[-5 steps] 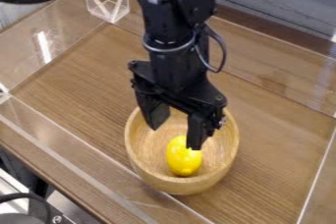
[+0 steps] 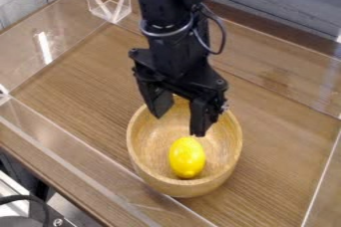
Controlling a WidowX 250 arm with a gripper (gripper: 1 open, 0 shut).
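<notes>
A tan bowl (image 2: 150,141) sits on the wooden table in the lower middle of the view, with a yellow oval object (image 2: 186,157) lying in it. My black gripper (image 2: 180,112) hangs over the back of the bowl, its two fingers spread to either side, above and behind the yellow object. Nothing shows between the fingertips. The arm hides part of the bowl's back rim.
The wooden table (image 2: 273,161) is clear to the right of the bowl and to the upper left. Clear plastic pieces stand at the top left and left edge. A black cable (image 2: 34,201) lies at the bottom left.
The gripper and arm have shifted very slightly; the yellow object remains in the bowl.
</notes>
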